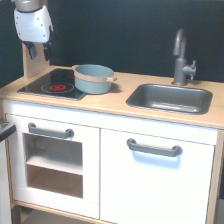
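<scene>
At the upper left, the white arm (33, 22) reaches down into view with my dark gripper (38, 50) at its end. Its two fingers stand apart, and nothing shows between them. The gripper hangs above the left back part of the counter, to the left of and higher than a blue-grey pot (94, 79). That pot has tan handles and sits upright at the right side of the black stovetop (38, 87), partly over its edge.
A steel sink (170, 97) with a grey faucet (180, 60) lies to the right. Bare wooden counter (122, 92) separates pot and sink. Below are a windowed oven door (55, 150) and a white cabinet door (140, 180) with dark handles, both shut.
</scene>
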